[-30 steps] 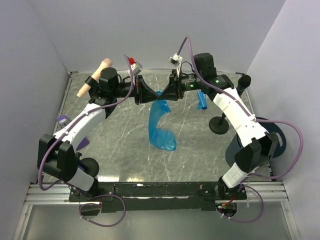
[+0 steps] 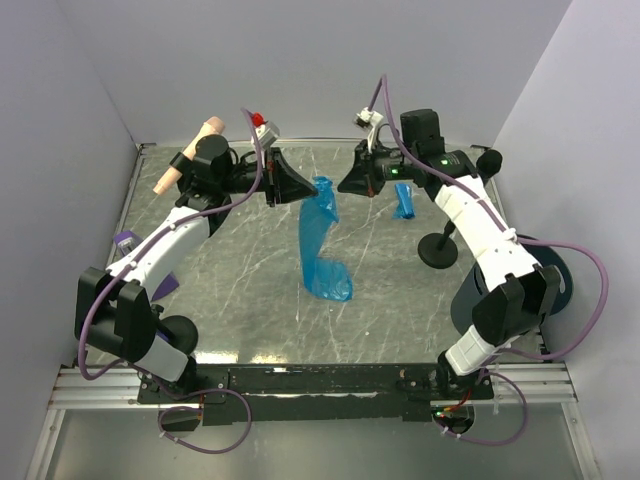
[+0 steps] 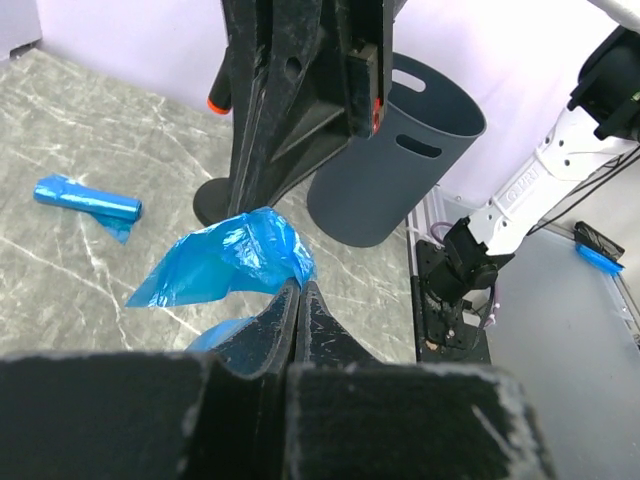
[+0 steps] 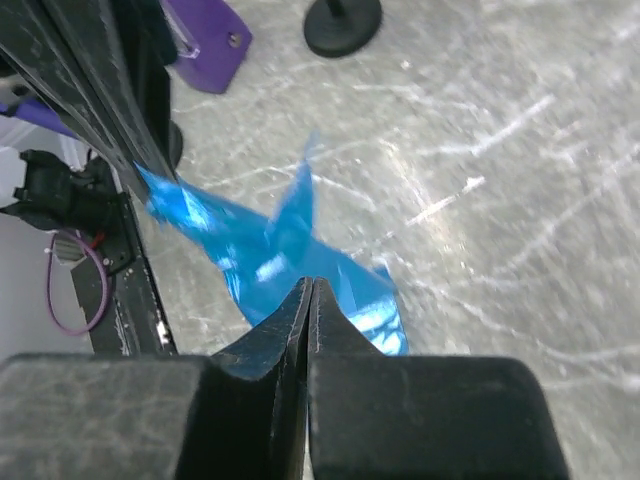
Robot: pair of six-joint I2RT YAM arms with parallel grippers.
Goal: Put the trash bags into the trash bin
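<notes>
A crumpled blue trash bag (image 2: 318, 235) hangs from my left gripper (image 2: 313, 190), its lower end spread toward the front of the table. In the left wrist view the left fingertips are closed together on a pinch of the bag (image 3: 250, 250). My right gripper (image 2: 343, 190) stands just to the right of the bag's top, apart from it. Its fingers are pressed together with nothing between them, and in the right wrist view the bag lies beyond the tips. Behind the right arm stands the grey trash bin (image 3: 400, 150).
A second rolled blue bag (image 2: 404, 200) lies on the marble table behind the right gripper. A black microphone stand (image 2: 438, 250) stands near the bin. At the left edge are a purple object (image 2: 165, 286) and a tan cylinder (image 2: 188, 155). The table's centre front is clear.
My right gripper closed its fingers but caught no part of the crumpled blue trash bag. The right gripper has moved right, away from the bag's top. The left gripper has stayed almost in place, still pinching the bag.
</notes>
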